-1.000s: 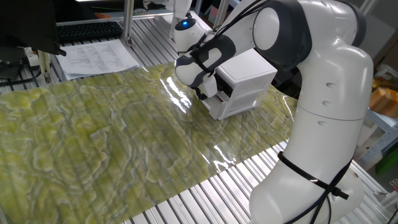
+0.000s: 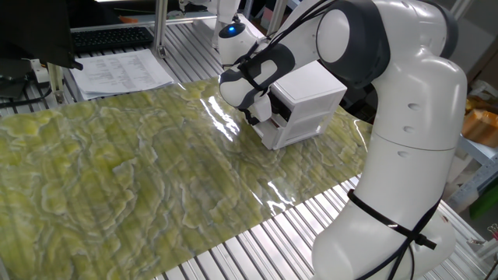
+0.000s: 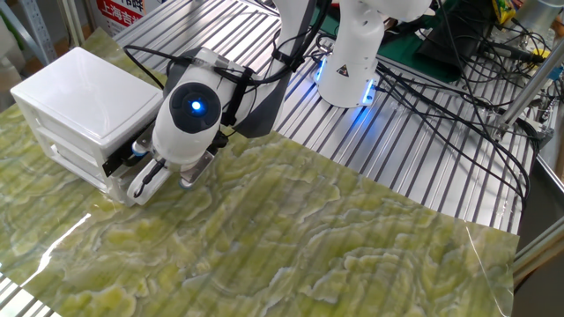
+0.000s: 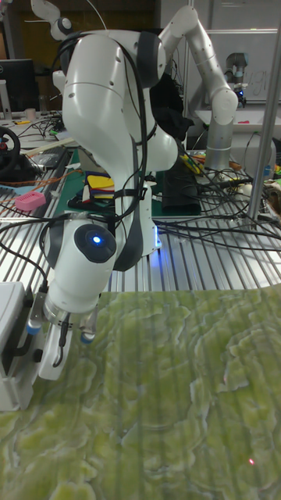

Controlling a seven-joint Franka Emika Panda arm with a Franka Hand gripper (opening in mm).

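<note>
A white plastic drawer cabinet (image 2: pixel 310 97) stands on the green marbled sheet (image 2: pixel 156 187). In exterior view 2 the cabinet (image 3: pixel 92 97) is at the left, its smooth top facing up. Its low front part (image 2: pixel 269 138) juts out a little on the side facing my hand. My gripper (image 2: pixel 255 118) is down close against that front side, tilted toward the cabinet. The wrist hides most of the fingers, and whether they touch or hold the drawer does not show clearly. In exterior view 3 only an edge of the cabinet (image 4: pixel 10 341) is visible, beside the hand.
The sheet is bare away from the cabinet. Papers (image 2: pixel 120 74) and a keyboard (image 2: pixel 111 38) lie behind it. Loose black cables (image 3: pixel 441 123) run over the slatted metal table (image 3: pixel 414 176) near the arm's base. A pink item (image 4: pixel 30 201) sits further back.
</note>
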